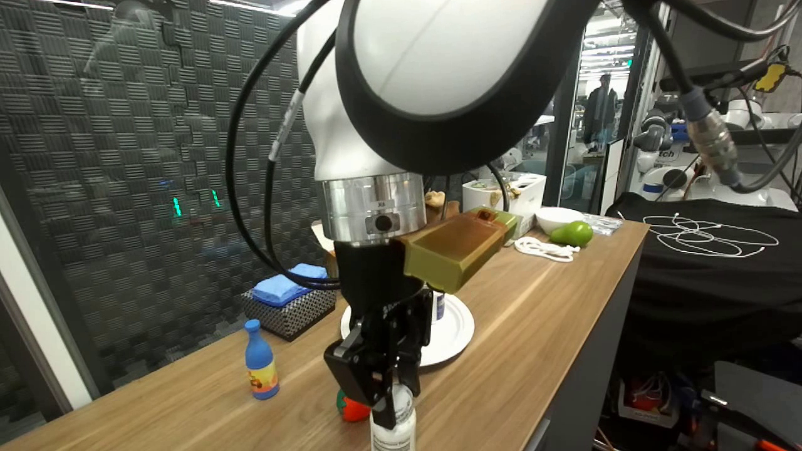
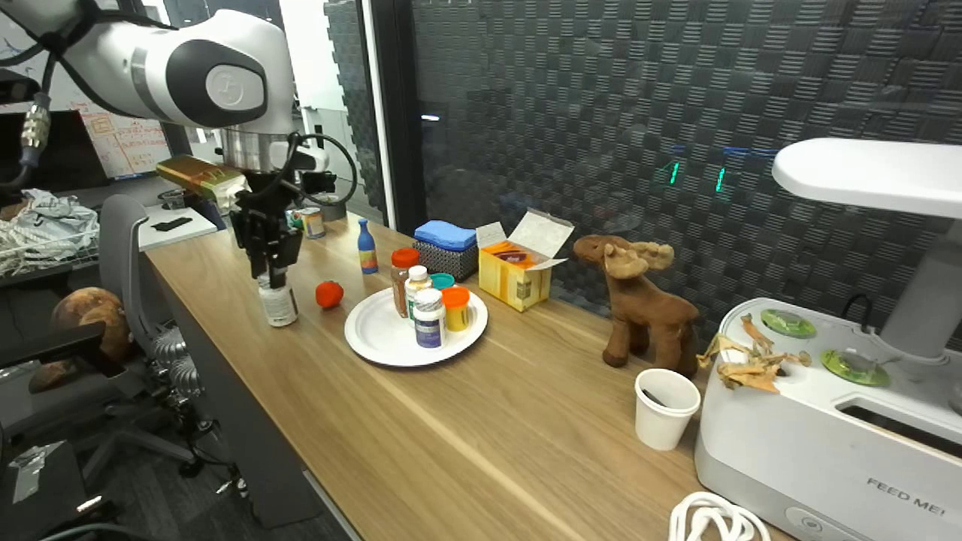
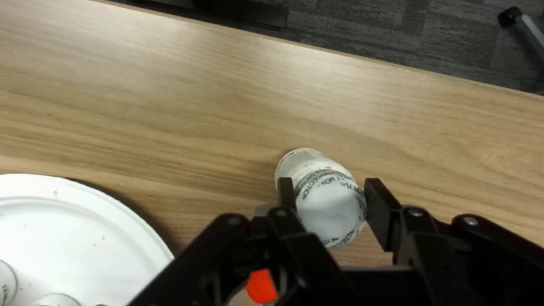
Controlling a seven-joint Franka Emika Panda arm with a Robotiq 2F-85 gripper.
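Between the fingers of my gripper is the lid of a white bottle (image 3: 334, 209), with printed lettering round its edge. The fingers are shut on it from both sides. In the second exterior view the same bottle (image 2: 279, 305) is near the counter's front edge, under the gripper (image 2: 270, 270); whether its base touches the wood is hard to tell. A white plate (image 2: 383, 347) stands to its right there, bearing several bottles, among them a white one with a purple label (image 2: 429, 321). A red toy strawberry (image 2: 329, 294) lies between bottle and plate.
A blue bottle (image 1: 260, 364) stands farther back, near a basket of blue cloths (image 1: 289, 300). A yellow box (image 2: 514, 275), a plush moose (image 2: 645, 302) and a paper cup (image 2: 665, 410) line the back. The front middle of the counter is bare.
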